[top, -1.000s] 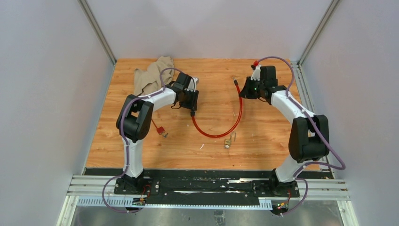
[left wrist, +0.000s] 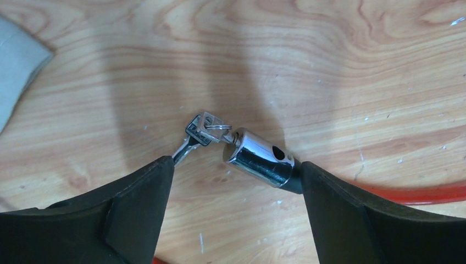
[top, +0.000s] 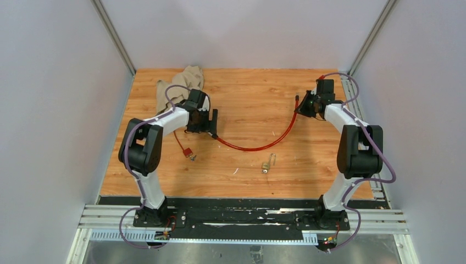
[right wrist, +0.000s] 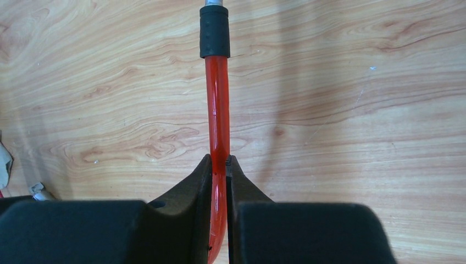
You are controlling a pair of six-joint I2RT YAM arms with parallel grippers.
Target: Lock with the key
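Note:
A red cable lock (top: 254,149) curves across the table between the arms. In the left wrist view its chrome lock cylinder (left wrist: 258,159), with keys (left wrist: 200,132) in it, lies between the fingers of my open left gripper. My right gripper is around the red cable near its black-sleeved end (right wrist: 214,30), the fingers close on either side; whether they grip it is not certain. A brass padlock (top: 266,166) with raised shackle lies at the front middle.
A beige cloth (top: 181,82) lies at the back left. A small red item (top: 188,152) with a cord lies below the left arm. The table's back middle is clear.
The left gripper moved left and toward the front, its fingers opening. The right gripper moved right along with the cable's end, and the curve of the cable widened.

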